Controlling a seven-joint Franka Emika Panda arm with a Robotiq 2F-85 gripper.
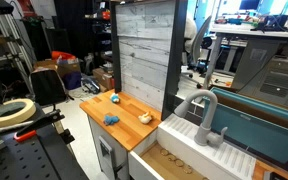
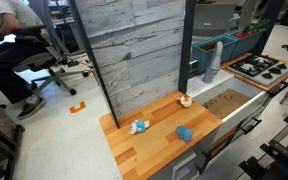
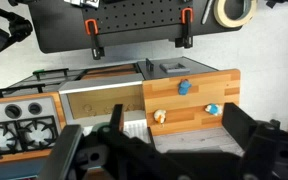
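Observation:
My gripper appears in the wrist view high above the scene, its dark fingers spread open with the counter, toys and white drainer visible between them. On the wooden counter [image 2: 156, 138] lie a blue toy [image 2: 184, 134], a teal-and-white toy [image 2: 139, 127] and a small pale yellow-and-white toy [image 2: 185, 101]. They stand apart from one another; in the wrist view the blue toy [image 3: 184, 87], the pale toy [image 3: 160, 116] and the teal toy [image 3: 212, 109] show small. Beside the counter a white drawer [image 1: 171, 167] is pulled out and holds several small round tan pieces.
A grey faucet [image 1: 204, 115] rises by a white ribbed drainer, with a teal basin [image 1: 246, 128] behind. A stove top [image 2: 261, 68] lies farther along. A tall white plank panel [image 2: 144, 60] backs the counter. Tape rolls [image 1: 12, 112] and clamps sit on the black robot table.

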